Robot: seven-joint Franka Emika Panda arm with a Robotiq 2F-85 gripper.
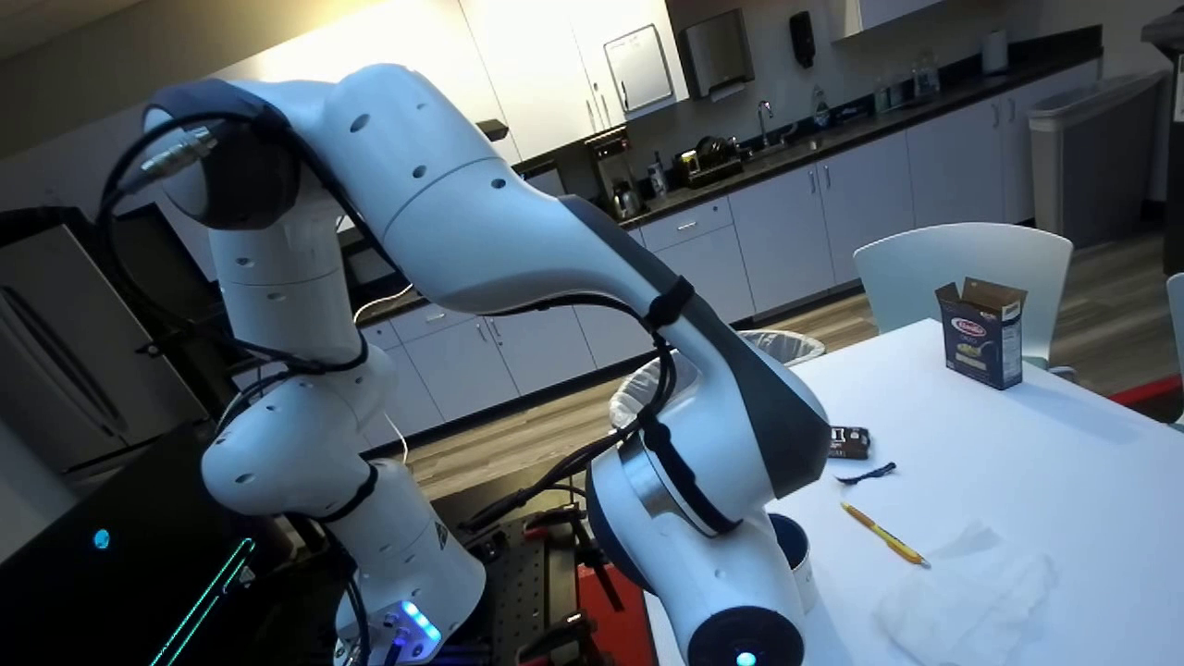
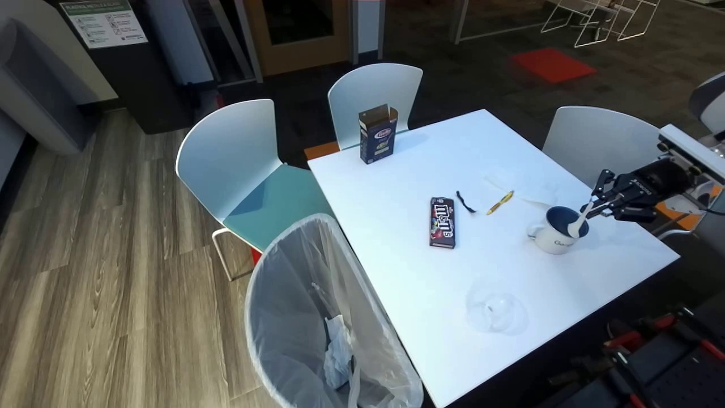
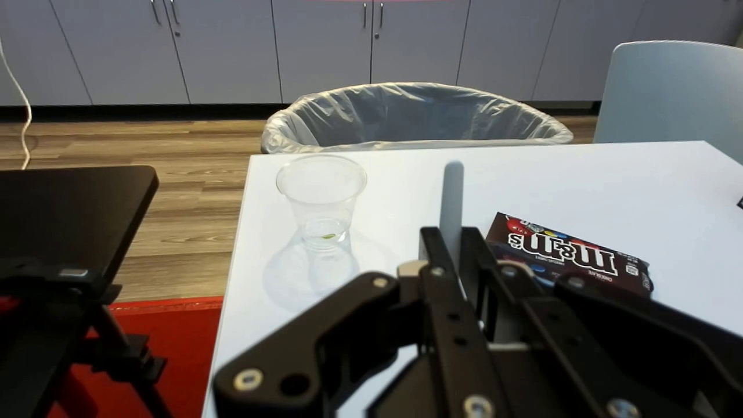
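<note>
In the wrist view, my gripper is shut on a pale, narrow utensil (image 3: 453, 195), which sticks out past the fingertips. Exterior view 2 shows it as a white spoon-like shape (image 2: 576, 226) reaching from my gripper (image 2: 595, 203) to the opening of a white mug (image 2: 554, 239) with a dark interior. Whether the utensil is inside the mug or just in front of its mouth, I cannot tell. The mug stands upright. In exterior view 1 my arm covers most of the mug (image 1: 804, 577) and the gripper is hidden.
On the white table (image 2: 408, 272) lie an M&M's box (image 2: 442, 222), a dark small item (image 2: 465, 202) and a yellow pen (image 2: 500, 203). A clear cup (image 3: 321, 195) stands near one corner. An open pasta box (image 2: 378, 139) is at another corner. A lined bin (image 2: 285, 306) adjoins the table.
</note>
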